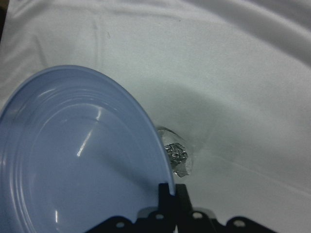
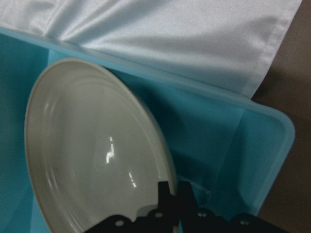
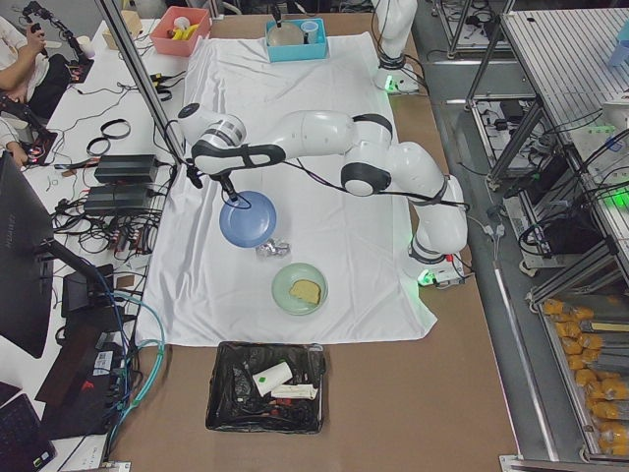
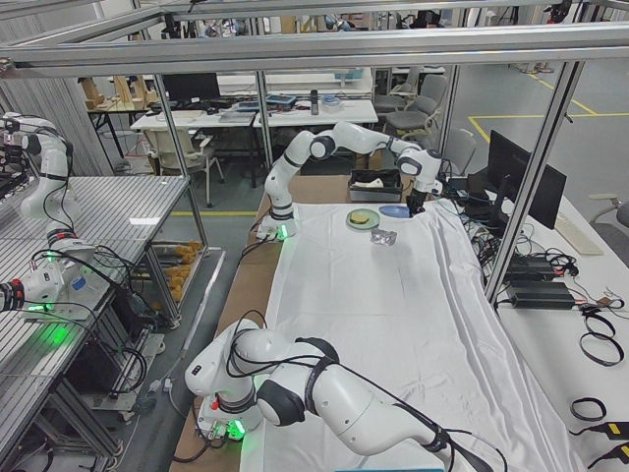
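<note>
A blue plate (image 3: 246,222) is pinched at its edge by my left gripper above the white cloth, next to crumpled clear foil (image 3: 272,248). A green plate (image 3: 290,278) with a yellow slice (image 3: 305,292) lies nearer the black bin. At the far end, my right gripper is shut on the edge of a cream plate (image 2: 92,136), which sits tilted in or over a light-blue bin (image 2: 252,155).
A black lined bin (image 3: 265,413) with white items stands on the brown table. A red bin (image 3: 180,44) is on the side desk. The middle of the cloth (image 4: 364,315) is clear.
</note>
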